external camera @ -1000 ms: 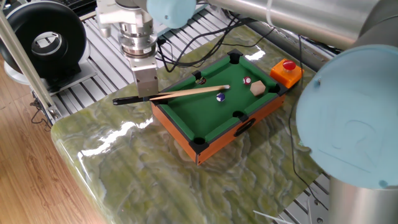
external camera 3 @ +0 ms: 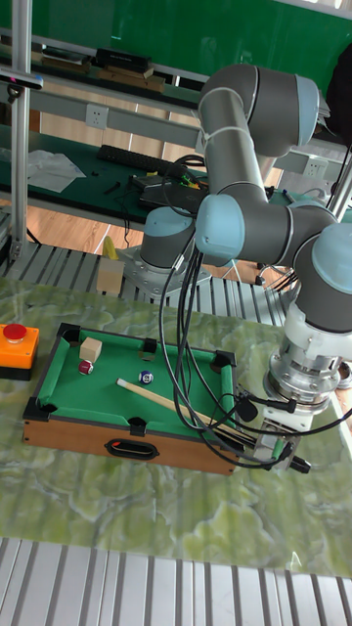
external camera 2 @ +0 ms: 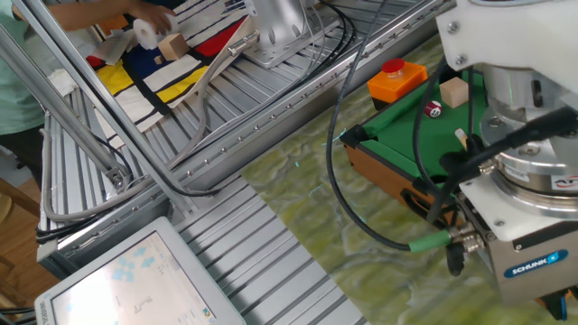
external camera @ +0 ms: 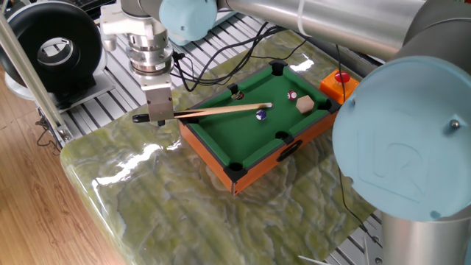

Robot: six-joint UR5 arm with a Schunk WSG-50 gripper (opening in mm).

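Observation:
A cue stick with a pale wooden shaft [external camera: 224, 110] and black butt [external camera: 140, 118] lies across the near-left rim of a small pool table [external camera: 208, 157]. Its tip reaches over the green felt, close to a dark blue ball [external camera: 261, 115]. My gripper [external camera: 160, 120] is lowered over the black part of the stick, just outside the table, and hides a short length of it. Whether the fingers are closed on the stick is not visible. In exterior view 3 the gripper [external camera 3: 275, 453] is at the table's right end, partly covered by cables.
On the felt are a red-and-white ball [external camera: 292, 95] and a wooden block [external camera: 305, 104] near a corner pocket. An orange box with a red button [external camera: 339, 85] stands beyond that corner. Loose cables [external camera 3: 182, 344] hang across the table. The marbled surface in front is clear.
My gripper has moved left and down in exterior view 1, from above the stick onto its black part. The stick, balls and block look unmoved.

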